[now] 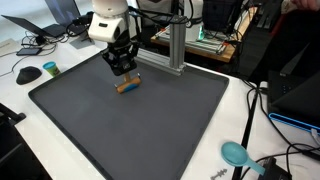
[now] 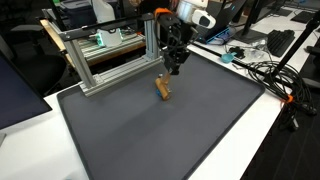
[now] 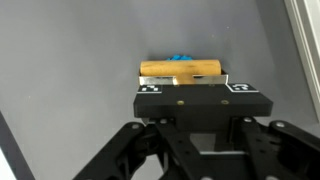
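A wooden-looking orange cylinder (image 1: 126, 88) is at my gripper's tip, just over the grey board, in exterior view 1; its exact height is hard to judge. Exterior view 2 has the same cylinder (image 2: 162, 88) pointing down and toward the viewer. My gripper (image 1: 127, 79) is shut on it from above. In the wrist view the cylinder (image 3: 180, 69) lies crosswise ahead of the black gripper body, which hides part of it. A small blue patch (image 3: 180, 57) shows just beyond it; what it belongs to is unclear.
Wide bare grey board (image 1: 130, 125) surrounds the gripper. Behind stands a metal frame (image 2: 115, 72). A green cup (image 1: 51, 69) and a dark round object (image 1: 29, 75) sit off to the left; a turquoise item (image 1: 238, 156) lies at the front right.
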